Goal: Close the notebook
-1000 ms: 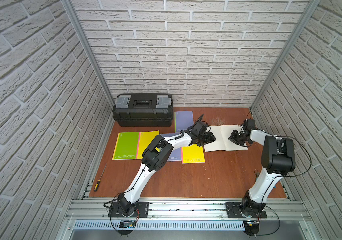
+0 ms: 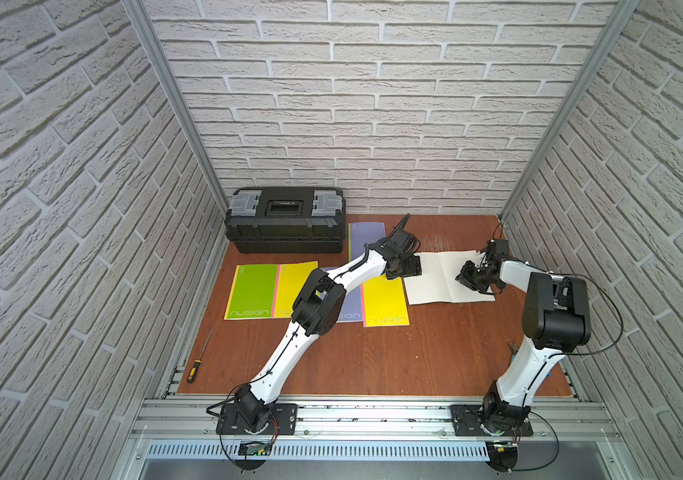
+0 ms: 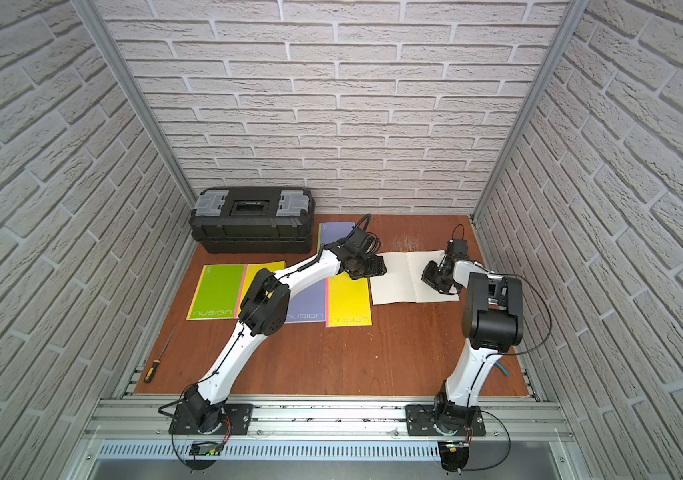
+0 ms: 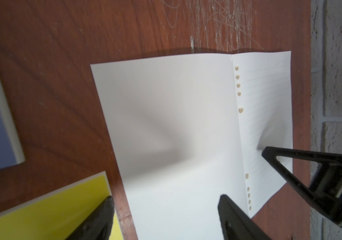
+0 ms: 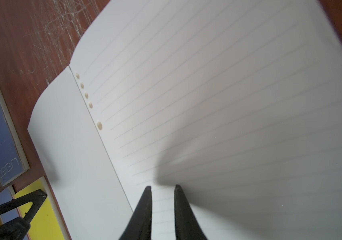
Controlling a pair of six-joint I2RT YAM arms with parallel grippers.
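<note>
The notebook (image 2: 429,293) lies spread open at the right of the table, its blank left page (image 4: 179,120) and lined right page (image 5: 227,88) both face up. Above the left page's outer edge is my left gripper, its fingers wide apart with nothing held; contact with the paper cannot be told. My right gripper points down at the lined page. Its fingers are close together, with a narrow gap and nothing visible gripped there. The page's lower part is cut off in the right wrist view.
Yellow (image 2: 385,312), blue (image 2: 367,240) and green (image 2: 252,292) notebooks lie left of the open one. A black toolbox (image 2: 285,224) stands at the back left, a screwdriver (image 2: 194,369) at the front left. Front centre is bare table.
My left gripper has shifted toward the back wall and slightly left over the left page's edge. My right arm stays put, and the notebook still lies open.
</note>
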